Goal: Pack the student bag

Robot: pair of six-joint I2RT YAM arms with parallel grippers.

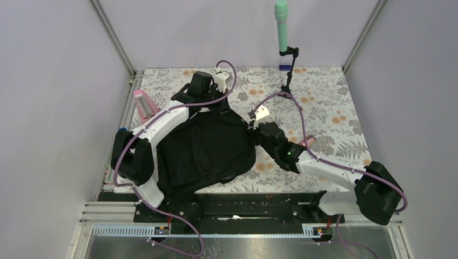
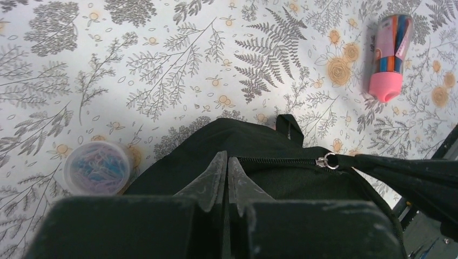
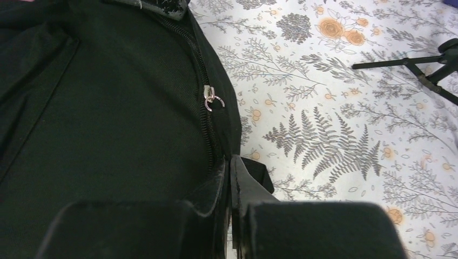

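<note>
The black student bag [image 1: 200, 156] lies across the left-middle of the table. My left gripper is shut at its top, on the zipper line; whether fabric sits between the tips is hard to tell. The zipper pull [image 2: 327, 161] is right of those tips, near my right arm. My right gripper is shut at the bag's right end beside the zipper, where dark fabric meets its tips; the pull ring [image 3: 215, 102] lies just beyond them. A tub of small coloured items [image 2: 97, 167] and a pencil case with pink end [image 2: 390, 59] rest on the table.
A pink item [image 1: 145, 105] stands at the table's left edge, partly behind my left arm. A black camera stand [image 1: 287, 81] is at the back. The floral table [image 1: 335, 108] is mostly clear on the right.
</note>
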